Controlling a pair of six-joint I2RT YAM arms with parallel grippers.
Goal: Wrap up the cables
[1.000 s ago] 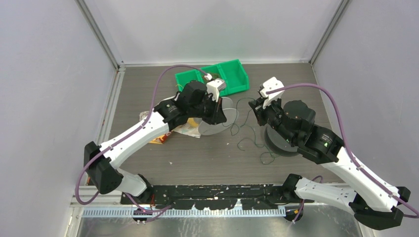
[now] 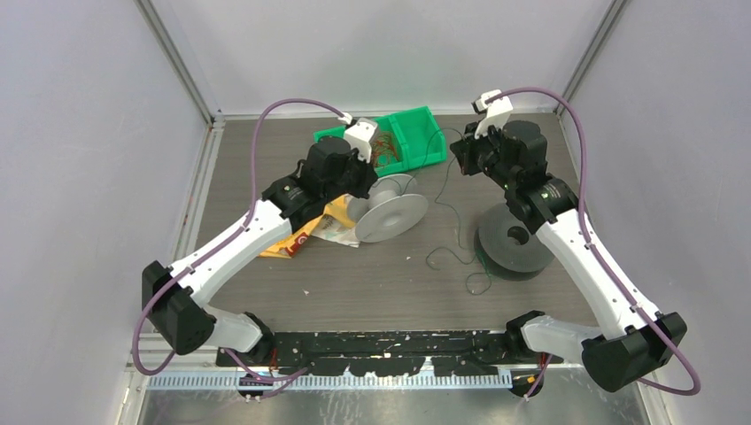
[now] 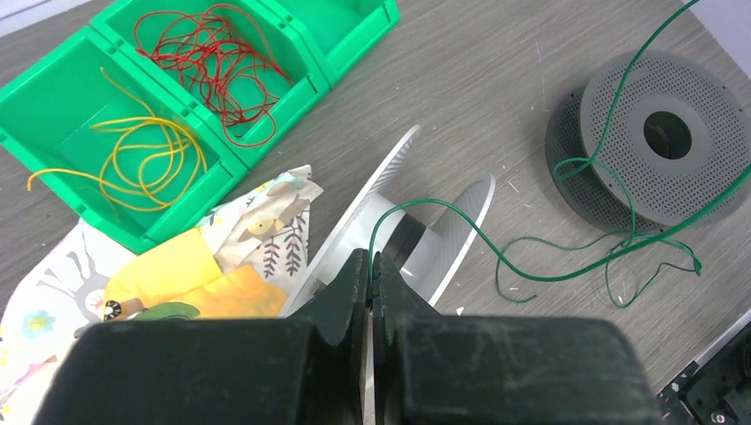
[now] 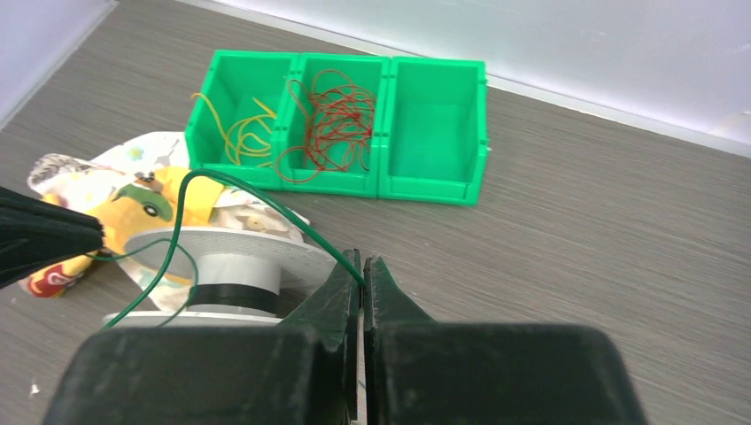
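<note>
A white spool [image 2: 391, 219] with a black band on its hub lies on its side mid-table. The green cable [image 3: 531, 276] runs between my two grippers, partly across the spool; whether it circles the hub cannot be seen. At the spool's far left side, my left gripper is shut on the cable, which rises from its fingertips. My right gripper is raised off the table to the right of the spool, likewise shut on the cable. From there a loose tail of green cable [image 2: 459, 232] trails down and curls on the table.
Behind the spool sits a green tray [image 4: 431, 190] holding yellow cable [image 4: 243, 137] and red cable [image 4: 341, 119]; its right compartment is empty. A patterned cloth [image 3: 243, 257] lies left of the spool. The grey perforated disc [image 2: 514, 239] stands at right. Front middle table is clear.
Over the last second my left gripper has moved from above the spool's front to its far left side. My right gripper has moved toward the back wall, carrying its stretch of cable.
</note>
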